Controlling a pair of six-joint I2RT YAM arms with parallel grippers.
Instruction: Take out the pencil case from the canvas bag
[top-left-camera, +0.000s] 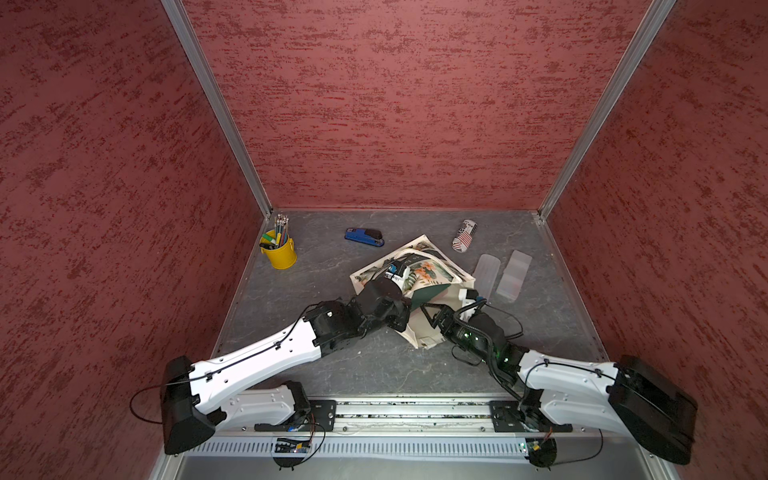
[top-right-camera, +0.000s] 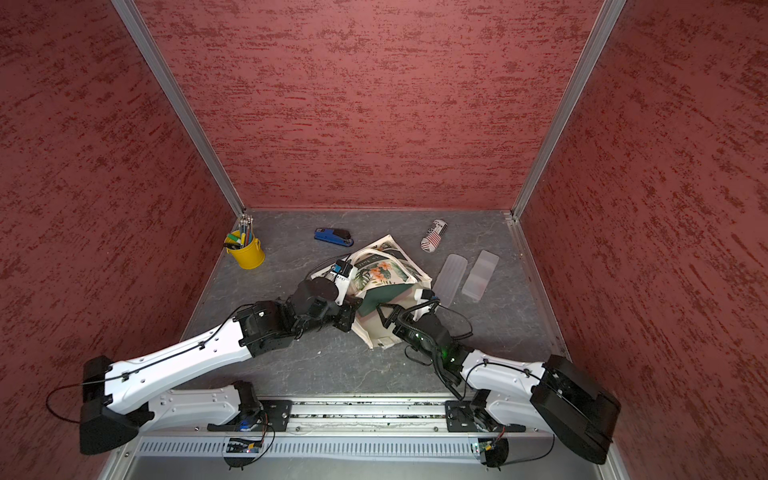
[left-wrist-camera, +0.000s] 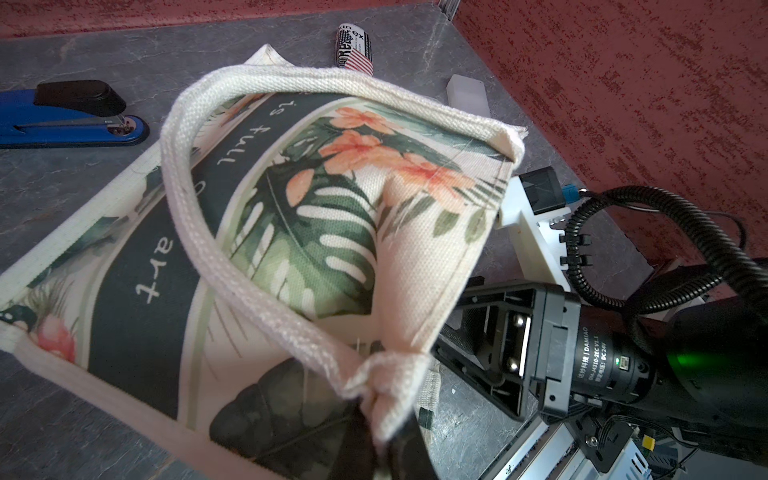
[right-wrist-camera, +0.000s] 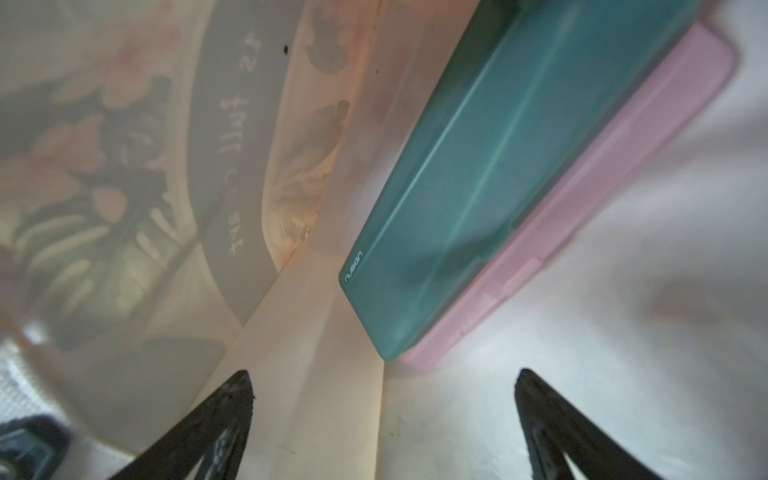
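A floral canvas bag (top-left-camera: 416, 264) lies open at mid-table. My left gripper is shut on the bag's top edge, where the handle meets it, as the left wrist view shows. Inside the bag, in the right wrist view, a teal pencil case (right-wrist-camera: 488, 160) lies along a pink case (right-wrist-camera: 576, 192). My right gripper is open at the bag's mouth, its fingertips short of both cases with nothing between them.
A blue stapler (top-left-camera: 364, 236) and a striped pouch (top-left-camera: 464, 236) lie at the back. A yellow bucket of pens (top-left-camera: 280, 254) stands left. Two translucent boxes (top-left-camera: 513, 275) lie right of the bag.
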